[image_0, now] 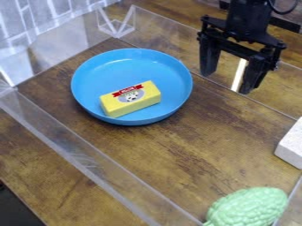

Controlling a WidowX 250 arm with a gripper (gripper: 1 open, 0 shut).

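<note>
A black robot gripper (229,71) hangs at the upper right above the wooden table, its two dark fingers apart with a pale strip visible behind it. To its left a blue plate (160,75) holds a yellow box (130,99) with a red label. A green textured object (245,210) lies at the bottom right, and a white block (291,141) sits at the right edge.
Clear plastic walls run along the left and across the back of the workspace (141,177). The middle and lower part of the wooden surface is free.
</note>
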